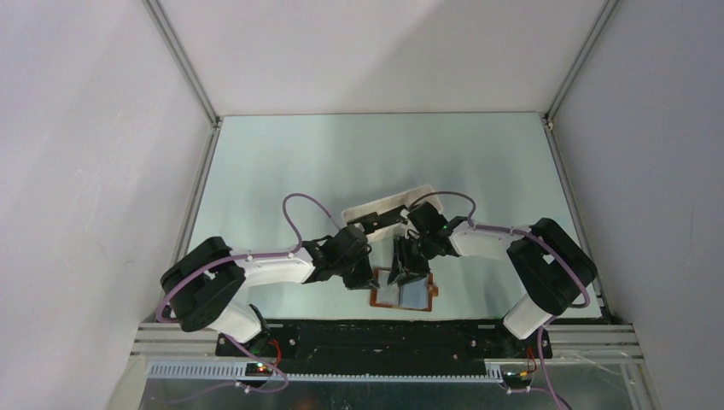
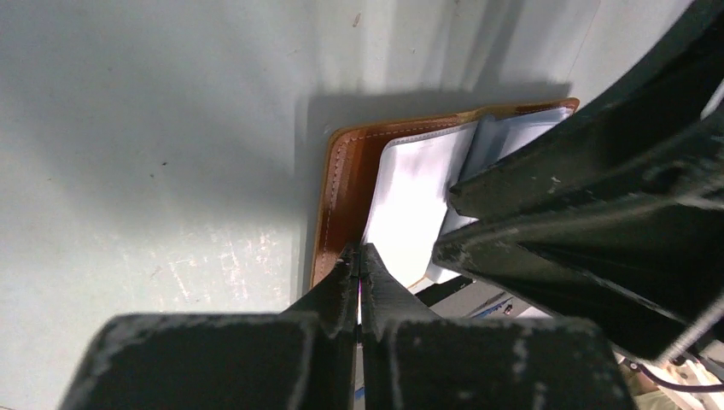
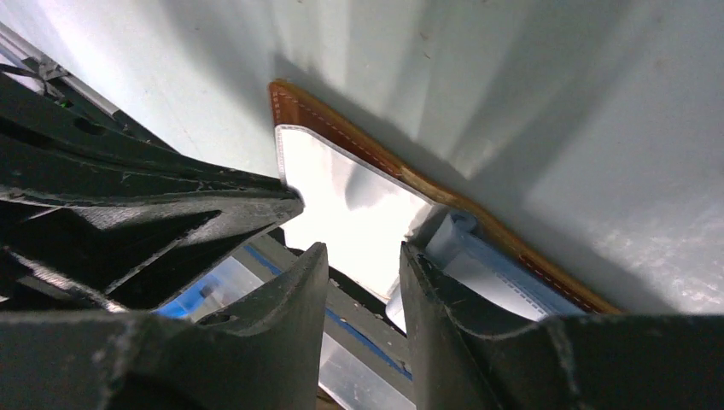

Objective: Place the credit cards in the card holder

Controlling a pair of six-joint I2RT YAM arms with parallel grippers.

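Observation:
The brown leather card holder (image 1: 374, 299) lies flat at the front centre, with pale card sleeves (image 2: 410, 188) and a bluish-edged flap (image 3: 504, 286) inside. My left gripper is shut, its tips at the holder's white sleeve near the leather edge, nothing visible between them. My right gripper stands open over the holder, fingertips at the white sleeve and the bluish flap. In the left wrist view its dark fingers reach over the sleeves from the right. I cannot tell whether any loose card lies in the holder.
A light tray (image 1: 363, 211) with dark contents lies just behind the grippers at the centre. The two arms are very close together. The table is clear at the back and on both sides.

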